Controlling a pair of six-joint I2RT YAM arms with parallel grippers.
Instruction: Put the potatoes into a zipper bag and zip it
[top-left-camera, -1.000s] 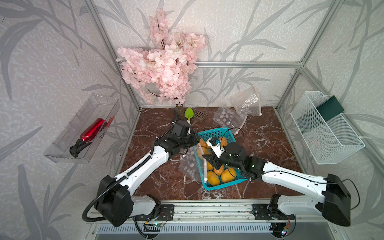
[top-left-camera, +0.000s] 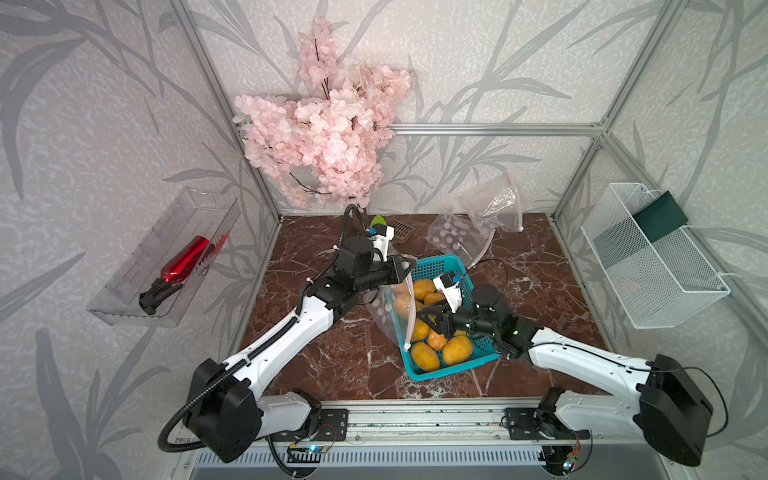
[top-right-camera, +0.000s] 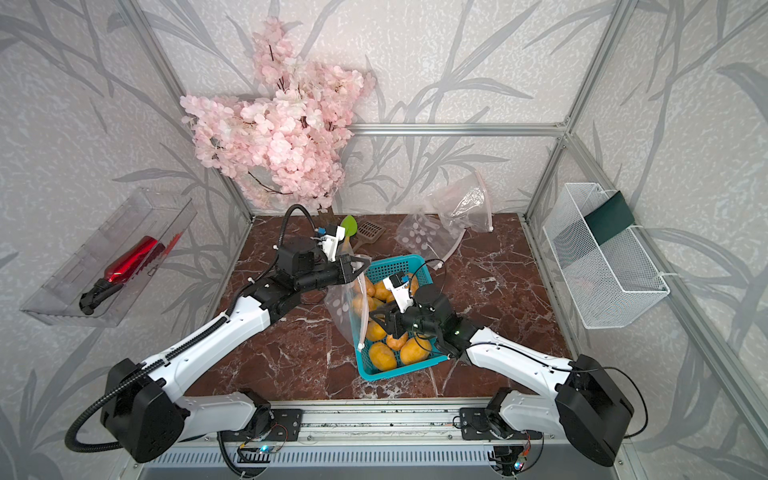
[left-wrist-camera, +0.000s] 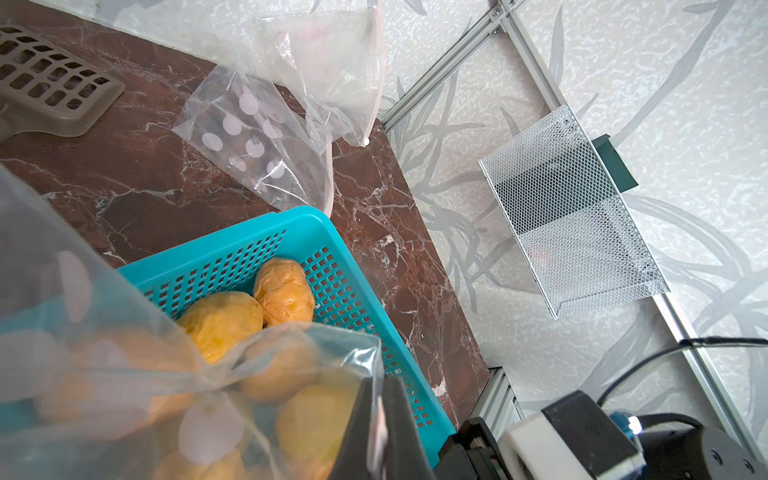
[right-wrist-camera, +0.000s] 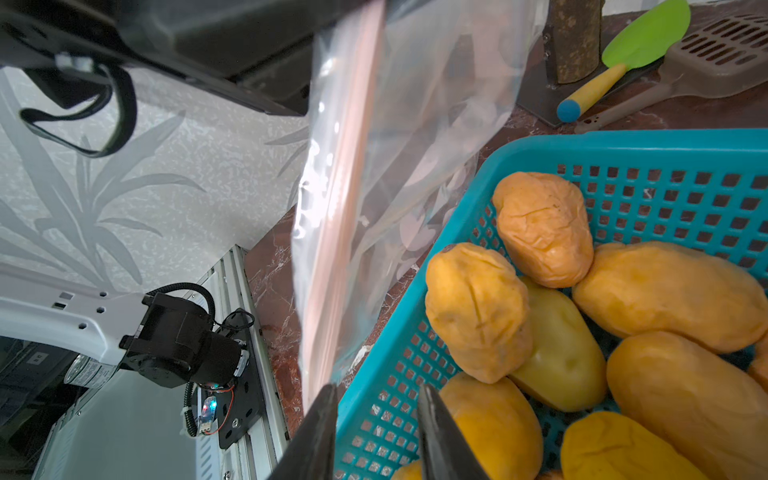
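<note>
A teal basket (top-left-camera: 485, 357) of potatoes (top-left-camera: 457, 349) stands at the front centre. Over its left side my left gripper (top-left-camera: 406, 270) is shut on a clear zipper bag (right-wrist-camera: 336, 240), which hangs with its pale zip strip downward. My right gripper is open, low over the basket's left part near the strip's lower end, with nothing between its fingers.
Spare bags (left-wrist-camera: 248, 144) lie at the back right. A green spatula (right-wrist-camera: 640, 40) and slotted turner (right-wrist-camera: 716, 56) lie at the back. A mesh rack (top-left-camera: 648, 264) hangs on the right wall. The table is clear on either side.
My left gripper has risen with the bag, which hangs higher over the basket. The right gripper has shifted slightly, ending near the bag's strip.
</note>
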